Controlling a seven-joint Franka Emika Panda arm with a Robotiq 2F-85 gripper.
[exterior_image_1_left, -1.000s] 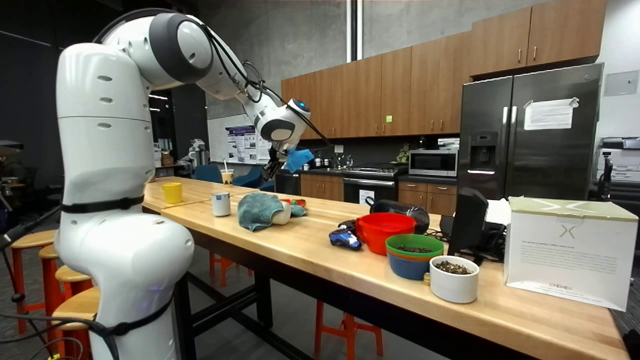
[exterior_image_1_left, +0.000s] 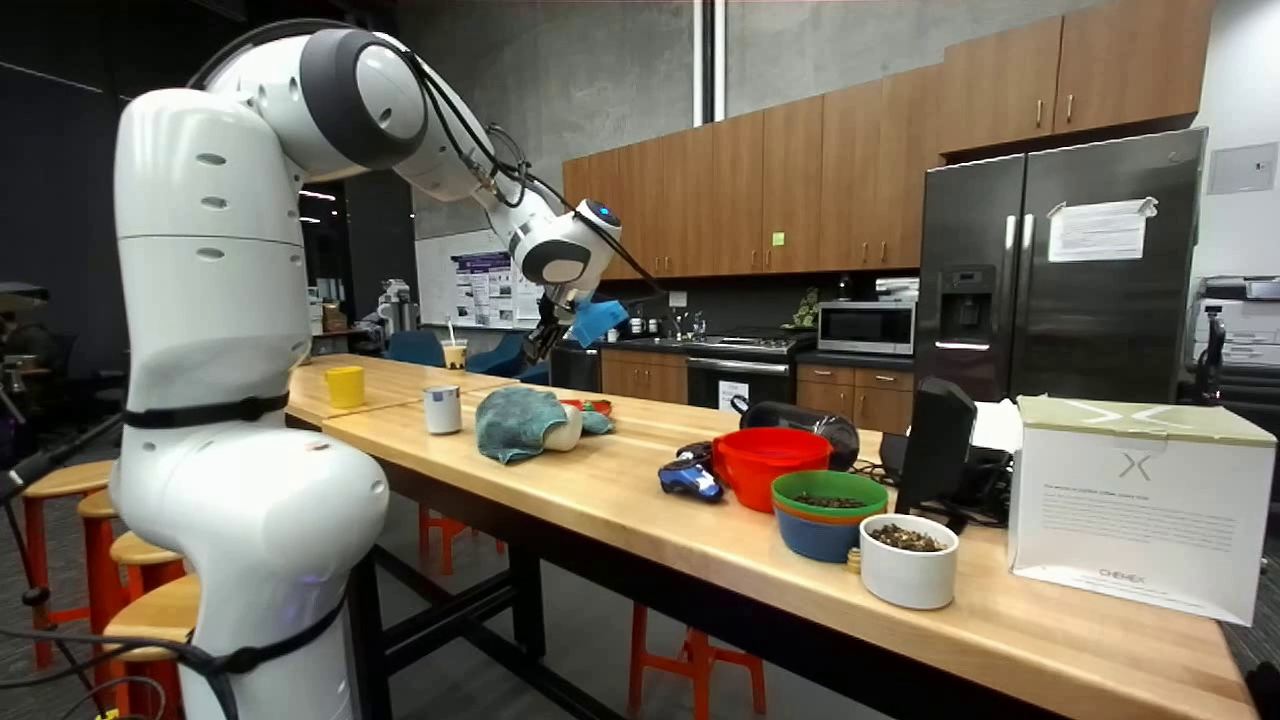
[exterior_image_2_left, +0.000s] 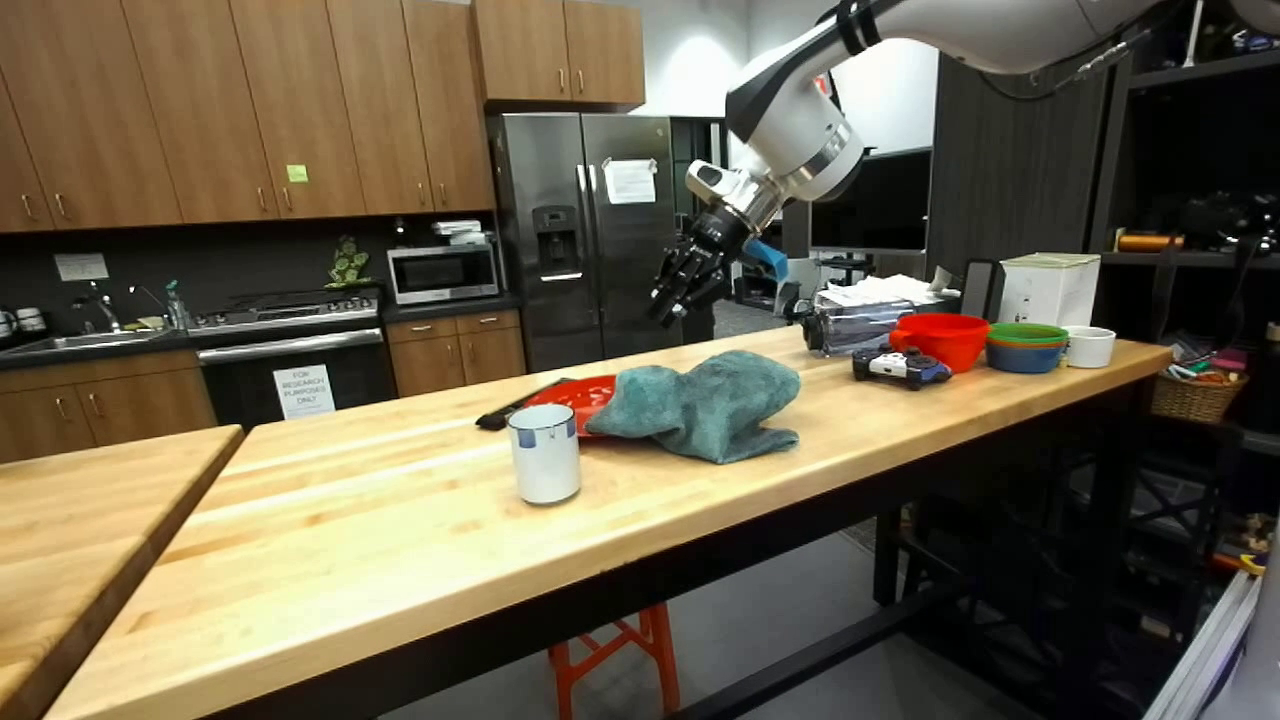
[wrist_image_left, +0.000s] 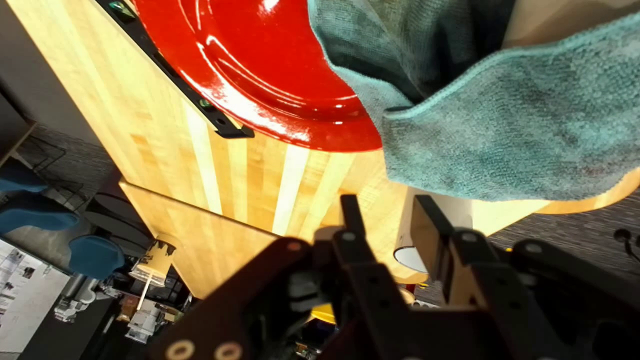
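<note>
My gripper hangs above the table, its two fingers apart with nothing held between them. Beneath it in the wrist view lies a teal cloth (wrist_image_left: 510, 126), draped over part of a shiny red plate (wrist_image_left: 258, 78). Exterior view 1 shows a pale rounded object (exterior_image_1_left: 561, 430) poking out from under the cloth. A white mug (exterior_image_2_left: 546, 458) stands upright on the table beside the cloth; the wrist view shows it partly hidden behind a finger. A black strip-like tool (wrist_image_left: 174, 75) lies along the plate's edge.
Toward the far end stand a red bowl (exterior_image_1_left: 768, 466), stacked bowls (exterior_image_1_left: 828, 528), a white bowl (exterior_image_1_left: 909, 578) and a white box (exterior_image_1_left: 1140, 516). A game controller (exterior_image_2_left: 900, 366) lies before them. A yellow cup (exterior_image_1_left: 345, 386) is on the adjoining table. Bare wood lies around the mug.
The arm, cloth, plate and mug look unmoved. At the small, distant gripper the fingers seem to have shifted slightly.
</note>
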